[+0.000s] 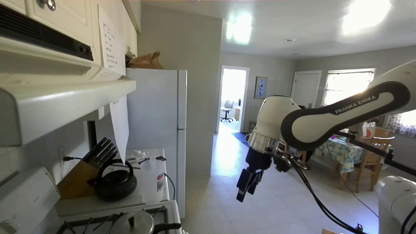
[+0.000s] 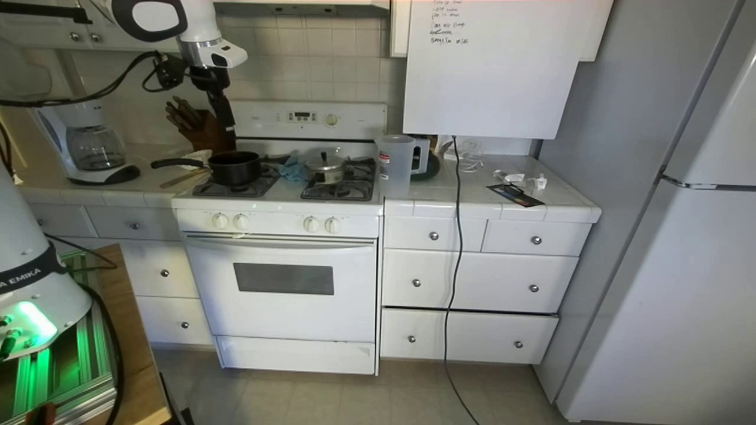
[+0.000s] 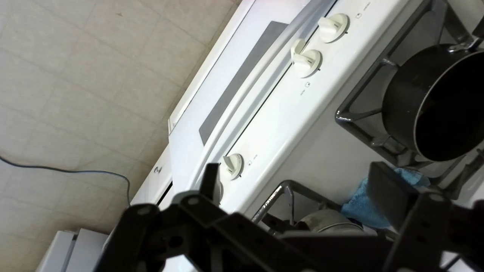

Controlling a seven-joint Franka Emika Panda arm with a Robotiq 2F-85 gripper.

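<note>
My gripper hangs in the air, pointing down, in front of the stove. In the wrist view its two fingers stand wide apart with nothing between them, so it is open. A black saucepan sits on the stove's left front burner; the wrist view shows it dark inside. To its right stands a lidded metal pot. A crumpled blue cloth lies on the stovetop between the two, partly hidden by one finger in the wrist view.
Right of the stove, a clear pitcher and a black kettle share the counter. A knife block and coffee maker stand farther back or left. A cable hangs down the drawers. Open floor lies before the stove.
</note>
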